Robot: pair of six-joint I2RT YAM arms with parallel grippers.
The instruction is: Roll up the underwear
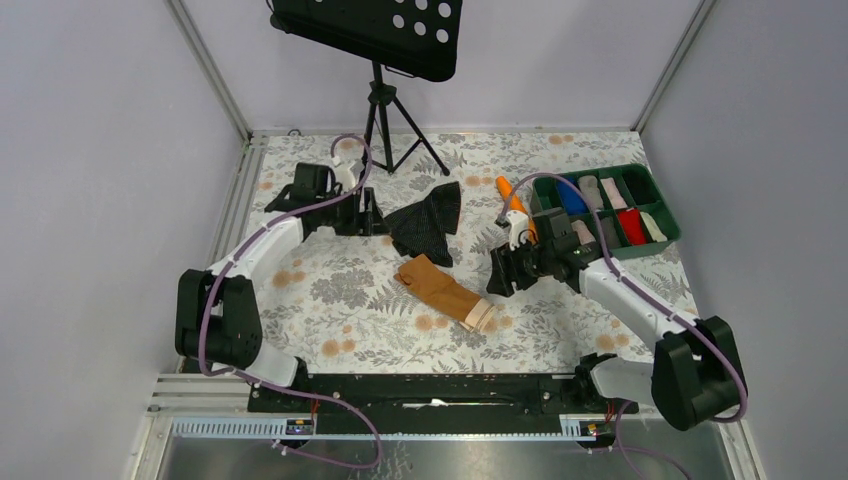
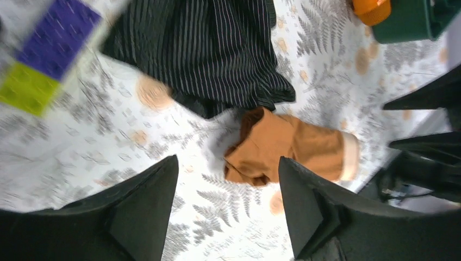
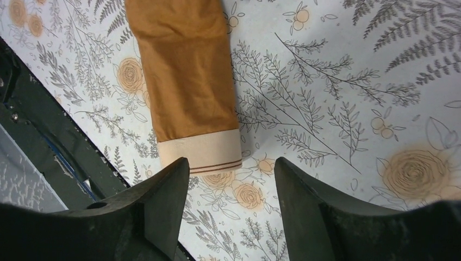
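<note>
The brown underwear [image 1: 438, 292] lies slanting on the floral surface, its cream waistband at the end toward my right gripper and its other end bunched in the left wrist view [image 2: 266, 147]. My left gripper [image 1: 365, 215] is up and to the left of it, open with empty space between its fingers. My right gripper [image 1: 505, 270] hangs just beside the waistband end, its fingers apart with nothing between them; in the right wrist view the waistband lies just ahead of them.
A dark striped cloth [image 1: 430, 225] lies behind the underwear. An orange object [image 1: 508, 195] and a green compartment box [image 1: 660, 235] of rolled cloths sit back right. A purple-and-yellow block [image 2: 54, 43] and a black stand [image 1: 385, 130] are at the back. The front left is clear.
</note>
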